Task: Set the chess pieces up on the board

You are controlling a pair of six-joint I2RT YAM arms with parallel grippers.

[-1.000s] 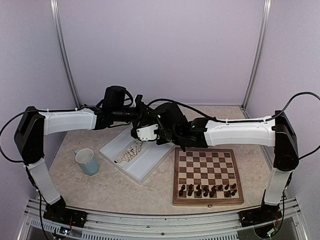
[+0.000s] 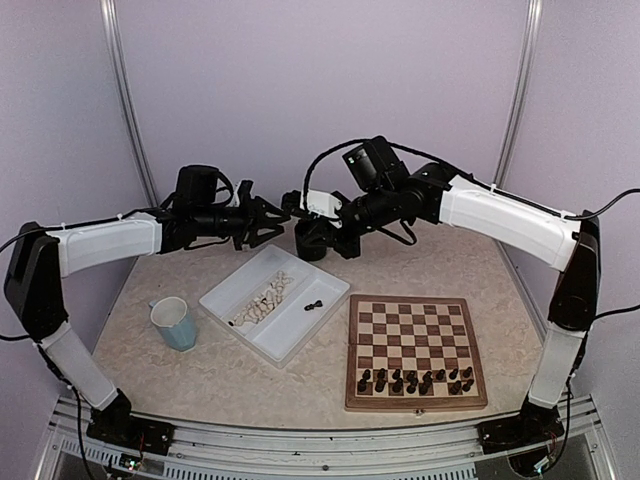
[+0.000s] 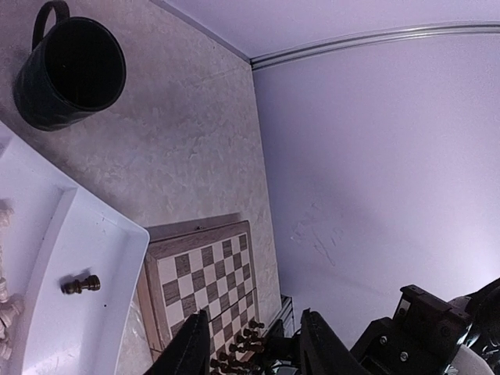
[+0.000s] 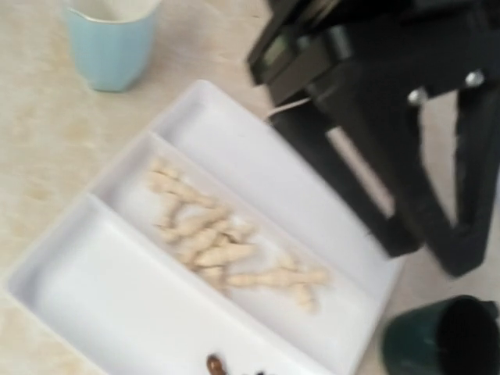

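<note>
Dark chess pieces (image 2: pixel 411 378) stand in two rows along the near side of the chessboard (image 2: pixel 413 336). A lone dark piece (image 3: pixel 80 284) lies on its side in one compartment of the white tray (image 2: pixel 217 298). Cream pieces (image 4: pixel 226 242) are heaped in the middle compartment. Above the tray's far side, my left gripper (image 2: pixel 268 222) is open with nothing between its fingers; it also shows blurred in the right wrist view. My right gripper (image 2: pixel 325 238), close to its right over the dark mug, is shut; its fingertips are hard to make out, and no held piece shows.
A light blue mug (image 2: pixel 173 323) stands left of the tray. The dark mug (image 3: pixel 70 74) is behind the tray, close to both arms. Bare table (image 2: pixel 255 385) lies in front of the tray.
The two grippers were close together above the tray and have drawn apart, left one leftward, right one up and back. The dark piece in the tray, not there before, now shows.
</note>
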